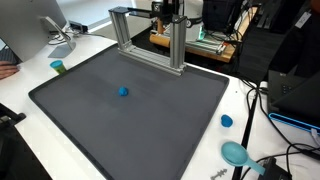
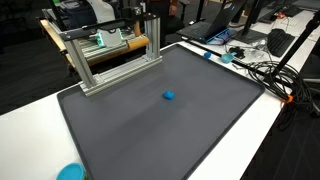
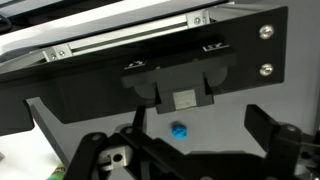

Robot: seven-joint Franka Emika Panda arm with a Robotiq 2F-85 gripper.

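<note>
In the wrist view my gripper stands open, its dark fingers wide apart with nothing between them. It hangs over a black panel with a dark block (image 3: 183, 85) bearing a pale square, apart from the fingers as far as I can tell. Past the panel's edge, a small blue object (image 3: 179, 130) shows on the grey surface below. That blue object (image 1: 123, 91) lies alone on the grey board (image 1: 130, 125); the second exterior view shows it too (image 2: 169, 95). A metal frame with a dark top (image 1: 150, 50) stands at the board's far edge.
A green-and-blue cup (image 1: 58, 67) stands beyond the board's left edge. To its right are a blue lid-like piece (image 1: 227, 121) and a turquoise round item (image 1: 240, 156), with cables nearby. Most of the board is clear. The frame (image 2: 120, 75) is an upright obstacle.
</note>
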